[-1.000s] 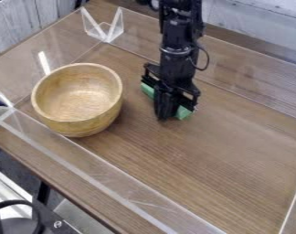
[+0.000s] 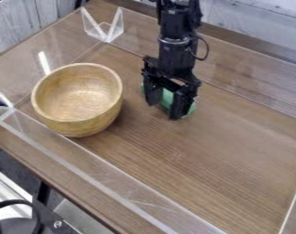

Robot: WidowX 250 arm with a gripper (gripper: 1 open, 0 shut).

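Observation:
My gripper (image 2: 170,99) is a black mechanism on a dark arm that comes down from the top centre of the camera view. It is over a green object (image 2: 185,106) on the wooden table, covering much of it. I cannot tell whether its fingers are open or shut, or whether they touch the green object.
A tan round bowl (image 2: 78,97) stands to the left. Clear plastic pieces form a small V shape (image 2: 103,27) at the back left. The table (image 2: 199,174) is bare in front and to the right. Black cables and hardware lie at the lower left corner.
My gripper has lifted slightly from its lower position over the green object, and more of the green shows to its right.

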